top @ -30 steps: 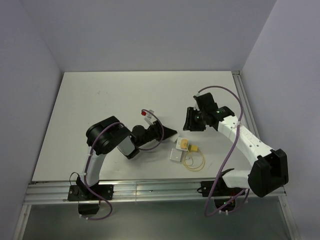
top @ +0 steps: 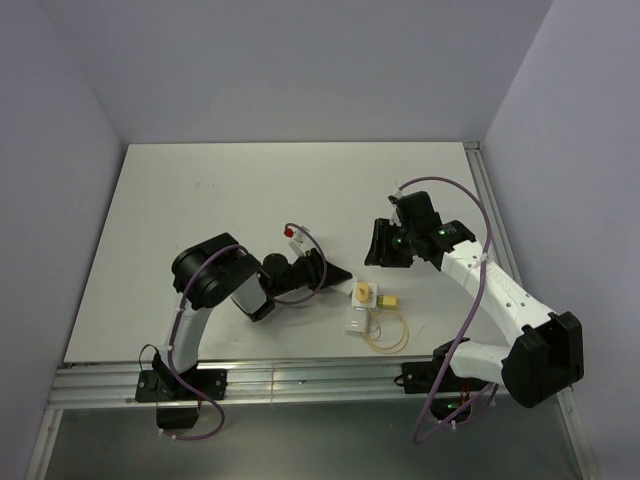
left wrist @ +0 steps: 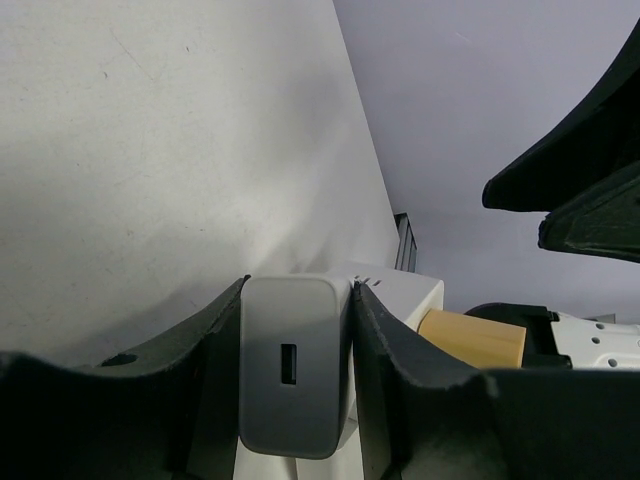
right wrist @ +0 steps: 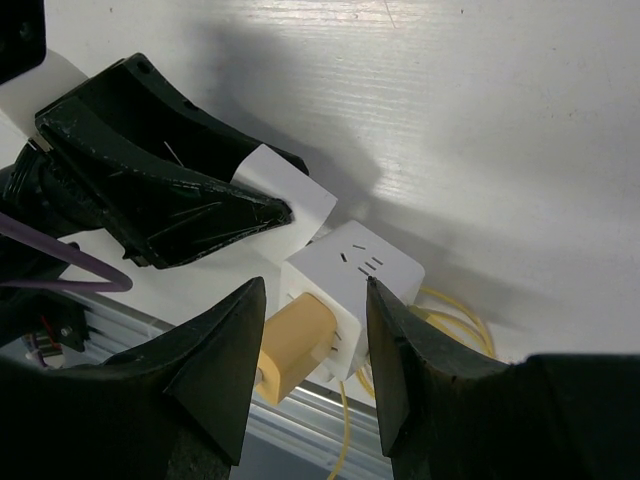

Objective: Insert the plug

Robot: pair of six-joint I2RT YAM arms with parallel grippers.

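My left gripper is shut on a white block (left wrist: 292, 370) with a dark slot in its face. In the right wrist view, the held white block (right wrist: 288, 192) meets or nearly meets a larger white cube (right wrist: 357, 262) with dark slots. A yellow plug-like piece (right wrist: 298, 345) sits against the cube's side; whether it is seated there I cannot tell. My right gripper is over the cube, its fingers apart and nothing visibly gripped. From above, the cube (top: 373, 299) lies right of the left fingertips, and the right gripper (top: 385, 264) is just up and right of it.
A yellow cord (top: 402, 335) loops on the table beside a pale flat block (top: 357, 319). Both grippers are close together there. The far part of the white table (top: 260, 180) is bare, and a metal rail (top: 290, 380) runs along the near edge.
The right arm has moved slightly toward the front. The cube has turned a little, while the pale flat block has turned and slid slightly toward the rail. The left arm has barely moved.
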